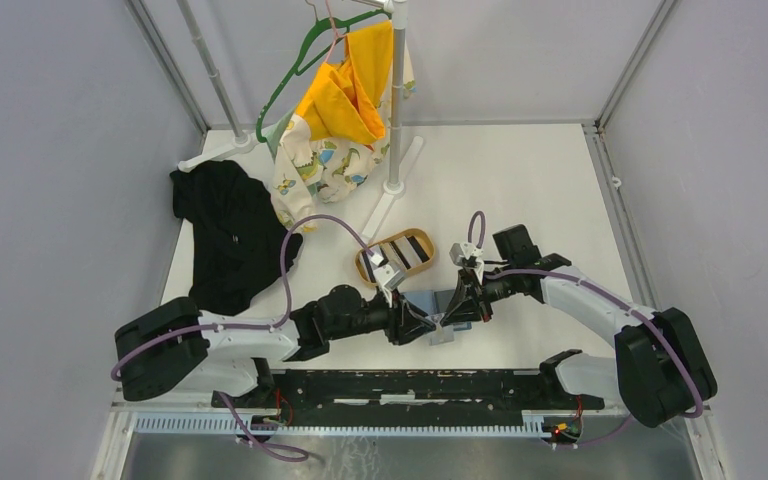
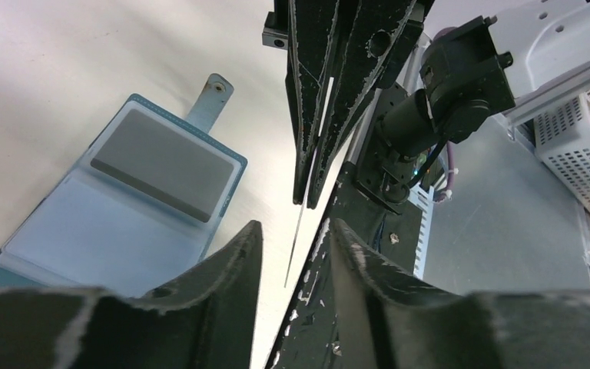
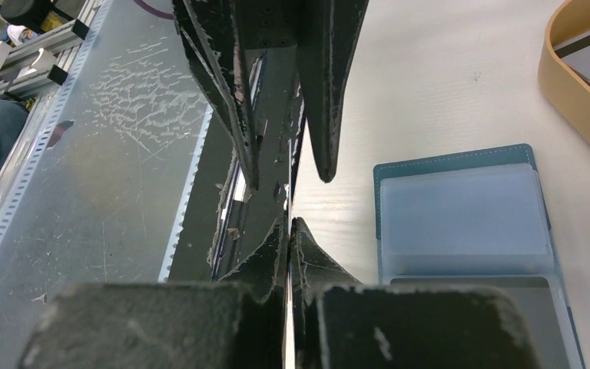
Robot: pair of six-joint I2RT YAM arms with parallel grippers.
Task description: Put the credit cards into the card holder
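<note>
A thin card (image 2: 300, 234) shows edge-on in both wrist views, with my right gripper shut on it. In the left wrist view its free end reaches into the gap between the fingers of my left gripper. Those fingers stand part open on either side of the card, visibly clear of it. From above, the card (image 1: 442, 336) is a pale patch below the two meeting grippers. The blue card holder (image 3: 461, 160) lies open on the table, with clear sleeves and a grey pocket (image 2: 165, 163).
Behind the holder sits a tan oval tray (image 3: 557, 84) containing several cards. A clothes rack post (image 1: 397, 120) rises farther back, and a black garment (image 1: 225, 235) lies at the left. Bare table extends at the right rear.
</note>
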